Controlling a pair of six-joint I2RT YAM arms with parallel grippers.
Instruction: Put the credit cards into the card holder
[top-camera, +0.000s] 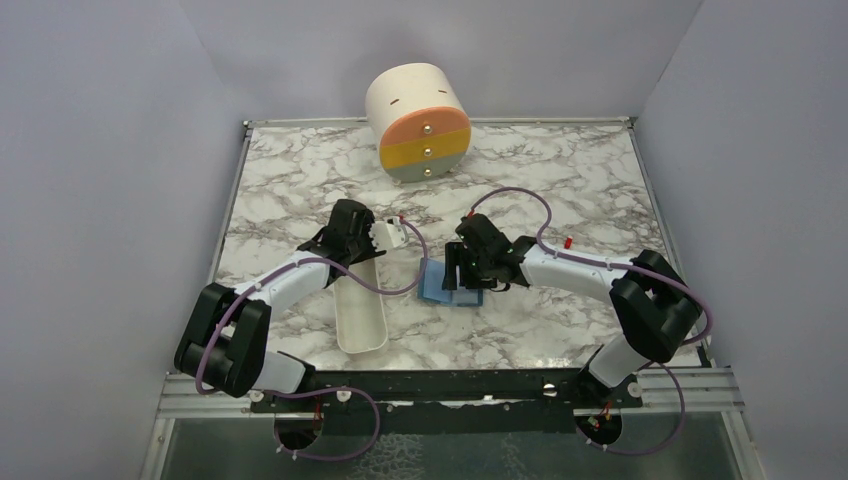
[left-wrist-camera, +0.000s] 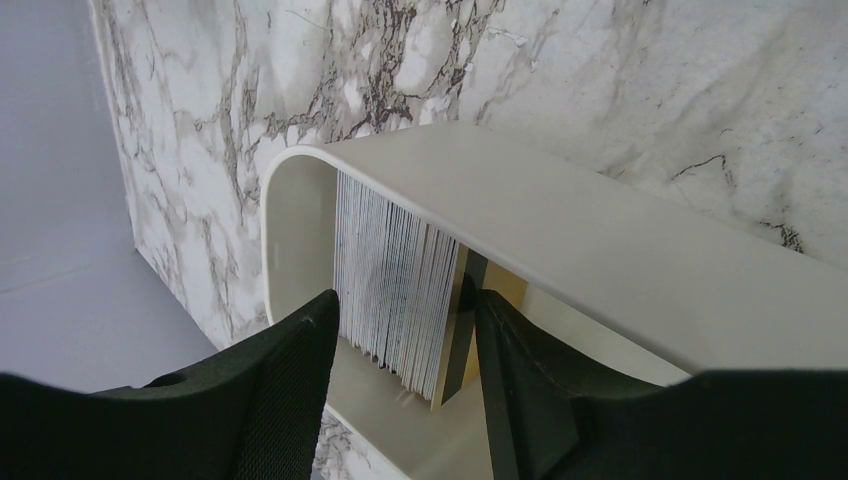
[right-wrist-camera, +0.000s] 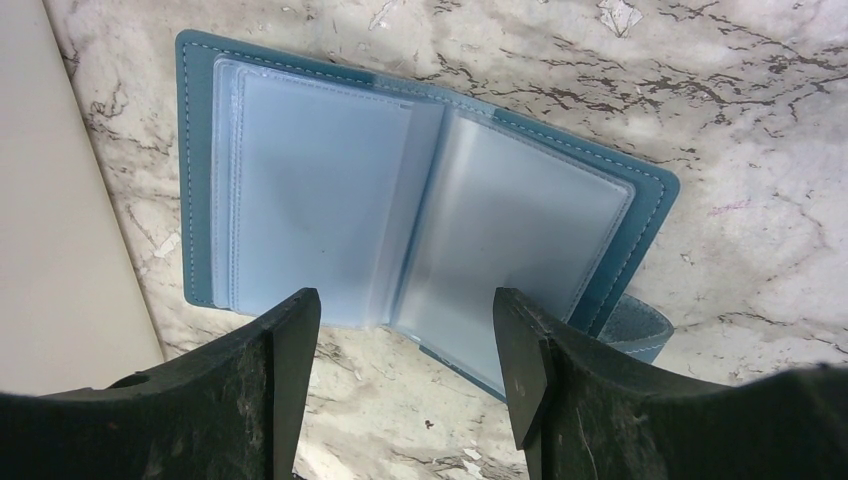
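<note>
A long white box (top-camera: 358, 318) lies on the marble table; in the left wrist view a row of upright white cards (left-wrist-camera: 390, 280) fills one end, with a dark card (left-wrist-camera: 459, 330) and a tan one at the row's end. My left gripper is over that end, part open, one fingertip at the dark card. The open blue card holder (right-wrist-camera: 320, 200), with clear sleeves, lies right of the box. My right gripper hangs open over it, with nothing visible between its fingers.
A white cylindrical drawer unit (top-camera: 410, 100) with coloured drawers stands at the back. The table's back corners and right side (top-camera: 580, 170) are mostly clear. Grey walls surround the table.
</note>
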